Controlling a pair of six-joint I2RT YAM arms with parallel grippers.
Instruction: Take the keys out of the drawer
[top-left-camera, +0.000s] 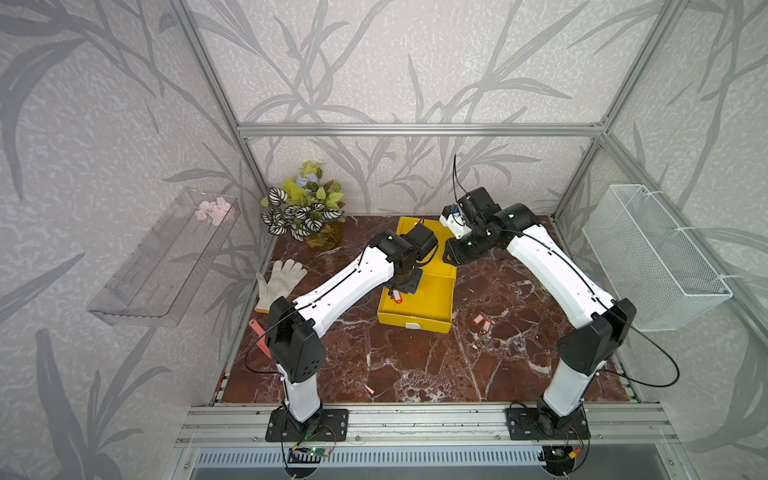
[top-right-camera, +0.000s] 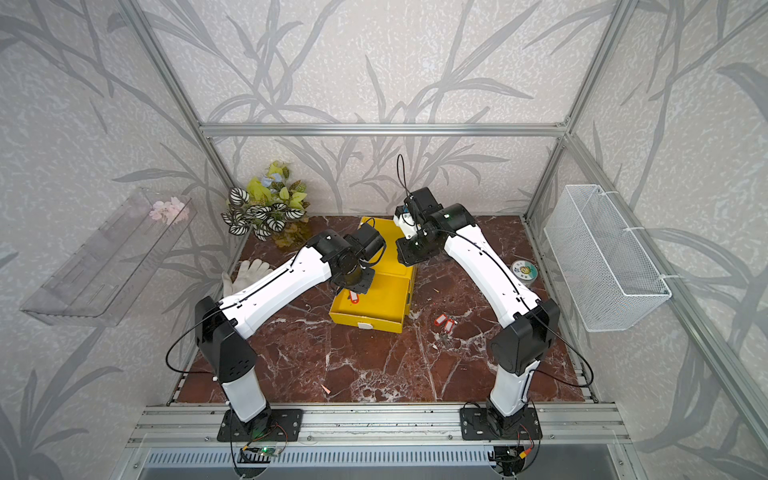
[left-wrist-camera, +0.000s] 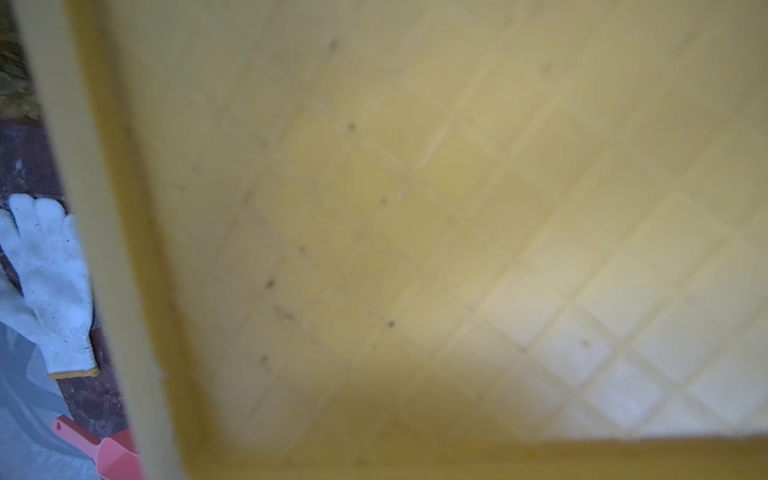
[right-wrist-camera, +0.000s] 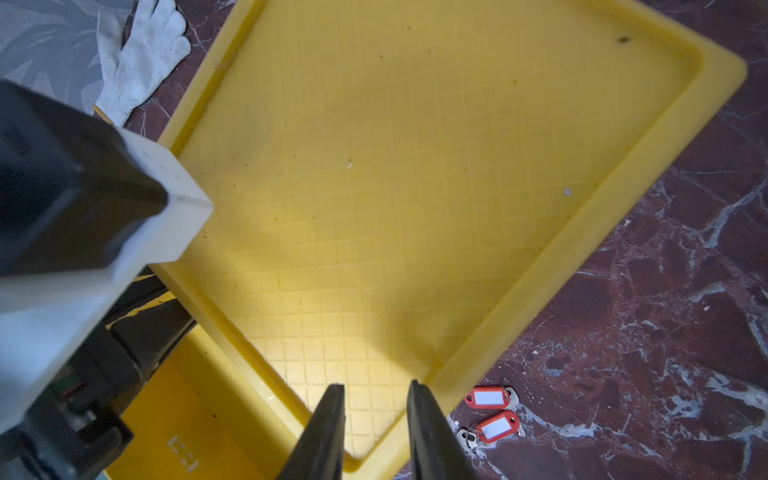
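Note:
The open yellow box (top-left-camera: 432, 308) stands mid-table with its lid section (right-wrist-camera: 416, 160) at the back. My left gripper (top-right-camera: 350, 286) is low over its front compartment, a red key tag (top-left-camera: 396, 297) just under it; whether it holds the tag is unclear. The left wrist view shows mostly blurred yellow plastic, with a glove and pink scoop at the left edge, and no fingers. My right gripper is over the lid, fingers parted with nothing visible between them. Two red key tags (right-wrist-camera: 488, 397) with keys lie on the table right of the box.
A white glove (top-left-camera: 281, 284), pink scoop (top-left-camera: 260, 336) and plant (top-left-camera: 304, 208) are on the left. A round tin (top-right-camera: 524, 270) is at the right. Wire and clear baskets hang on the walls. The front table is clear.

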